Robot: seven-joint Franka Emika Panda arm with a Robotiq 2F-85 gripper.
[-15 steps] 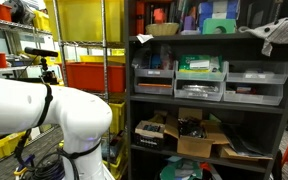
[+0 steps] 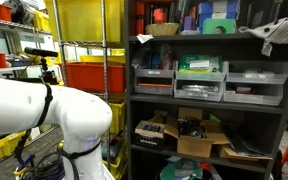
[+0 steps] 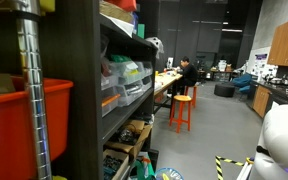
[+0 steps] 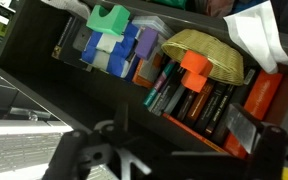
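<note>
In the wrist view my gripper stands open, its dark fingers apart and nothing between them. Beyond it is a dark shelf holding a wicker basket (image 4: 209, 58), an orange block (image 4: 194, 64), a row of books (image 4: 224, 105) and a blue and white box (image 4: 114, 54) with a green piece (image 4: 108, 19) on top. Only the white arm (image 2: 44, 115) shows at the left of the first exterior view; the gripper itself lies outside both exterior views.
Clear plastic drawers (image 2: 198, 70) fill the dark rack's middle shelf, with open cardboard boxes (image 2: 192, 127) below. A grey plush (image 2: 274, 35) hangs at the upper right. Red bins (image 3: 12, 125) stand at the left of the second exterior view. Open floor (image 3: 209, 130) lies to the right.
</note>
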